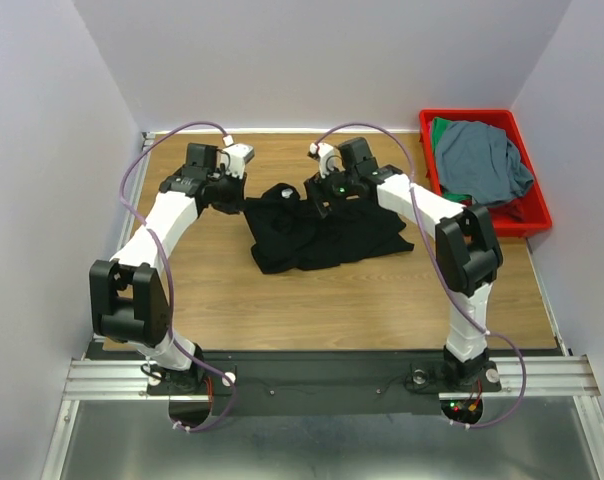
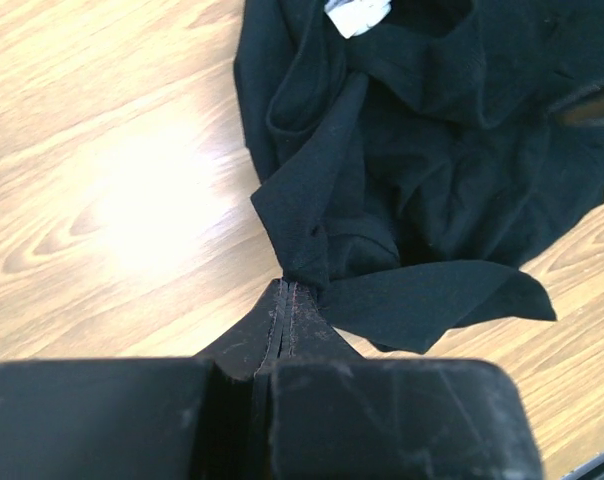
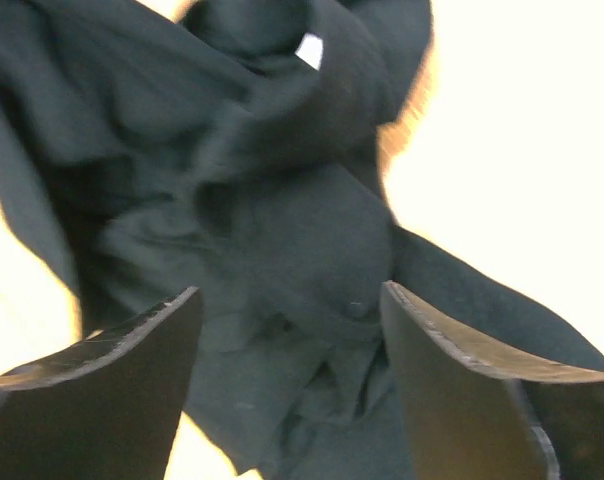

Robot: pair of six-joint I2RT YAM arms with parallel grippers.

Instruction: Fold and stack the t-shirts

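Note:
A dark t-shirt [image 1: 327,240] lies crumpled on the wooden table, its white tag [image 2: 358,14] showing near the collar. At its upper left, my left gripper [image 1: 238,206] is shut with a pinch of the fabric at its tips; in the left wrist view the cloth [image 2: 312,215] runs right up to the closed fingers. Over the upper middle of the shirt hangs my right gripper [image 1: 319,205], open. Dark cloth [image 3: 292,240] shows beyond and between its spread fingers in the right wrist view, not clamped by them.
A red bin [image 1: 535,217] at the back right contains grey-blue cloth [image 1: 479,162] and green cloth [image 1: 439,132]. The table [image 1: 282,315] is bare in front of the shirt and on its left.

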